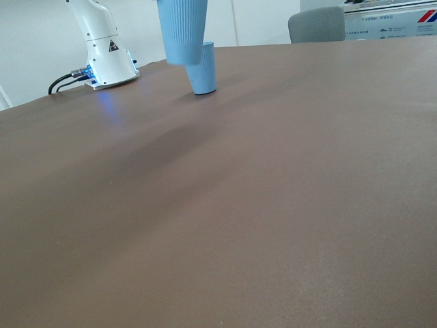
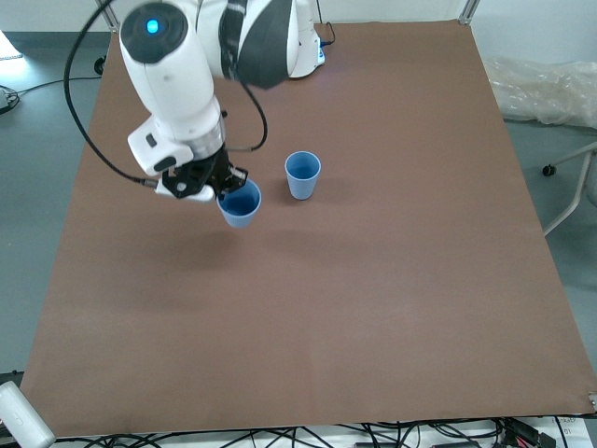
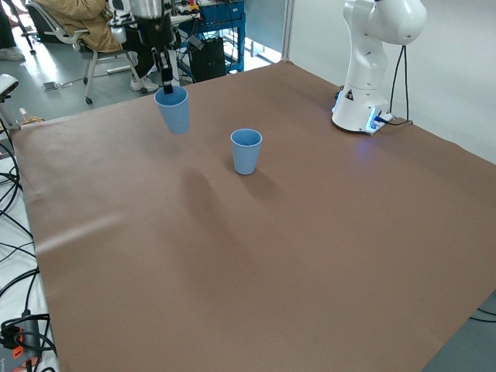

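My gripper is shut on the rim of a light blue cup, which hangs above the brown table; in the left view this cup sits just below the black gripper mount, and in the top view its ribbed body fills the upper middle. A second blue cup stands upright on the table to the right of the held one and farther back; it shows as well in the right view.
Most of the table's front and right is bare. The white arm base stands at the table's wall-side edge. Cables run along an outer edge, and a person in a chair sits beyond the table.
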